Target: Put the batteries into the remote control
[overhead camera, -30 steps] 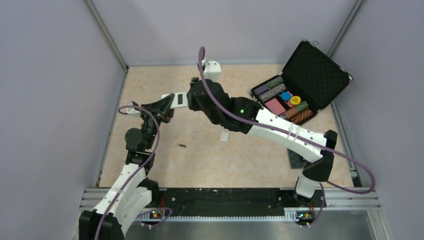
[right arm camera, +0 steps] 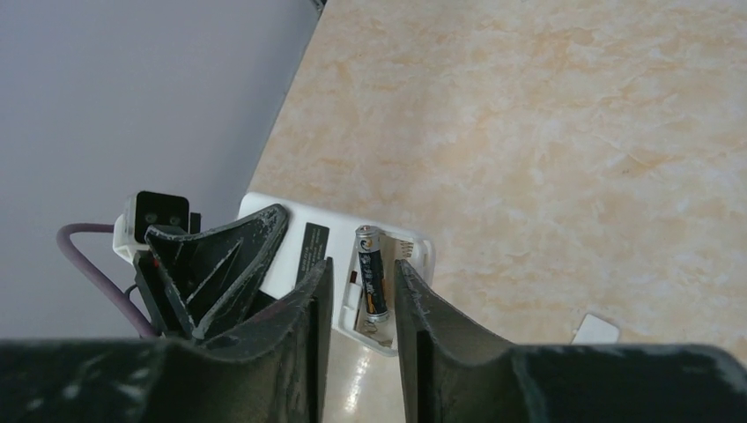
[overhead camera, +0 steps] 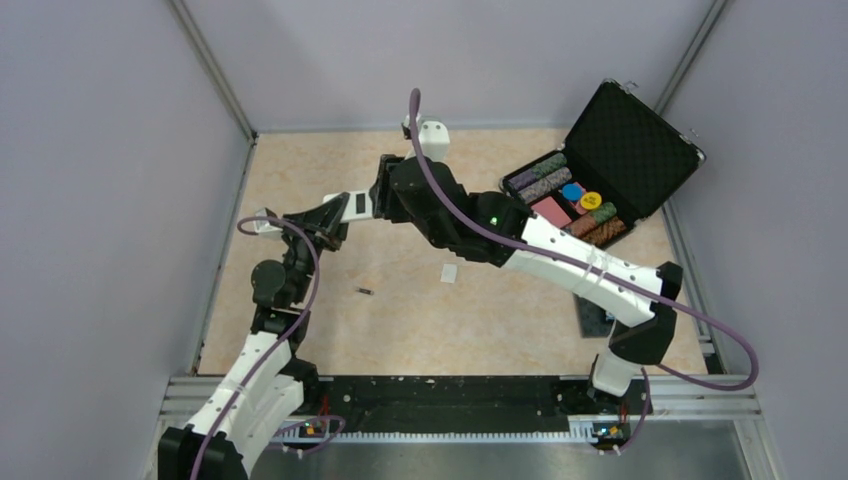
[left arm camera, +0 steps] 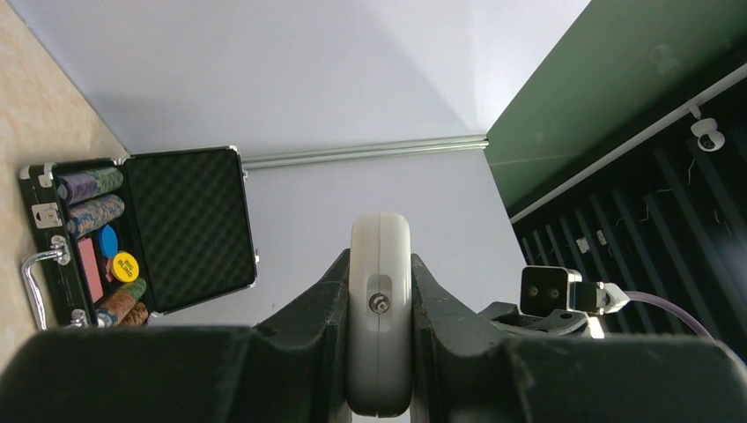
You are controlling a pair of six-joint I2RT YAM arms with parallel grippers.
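My left gripper (overhead camera: 340,208) is shut on the white remote control (overhead camera: 358,204), held level above the table; in the left wrist view its white end (left arm camera: 379,326) stands between the fingers. In the right wrist view the remote's open compartment holds one dark battery (right arm camera: 372,273) with bare room beside it. My right gripper is over that compartment, its fingers apart on either side of the battery, not visibly touching it. A small battery (overhead camera: 364,291) lies on the table, as does a small white piece (overhead camera: 449,273), perhaps the cover.
An open black case (overhead camera: 640,150) with poker chips stands at the back right. A dark flat object (overhead camera: 590,318) lies at the right, partly under the right arm. The table (overhead camera: 480,320) is otherwise mostly clear.
The right arm has shifted slightly in the top view, its wrist a little to the right and its cable higher. The left arm and remote have barely moved.
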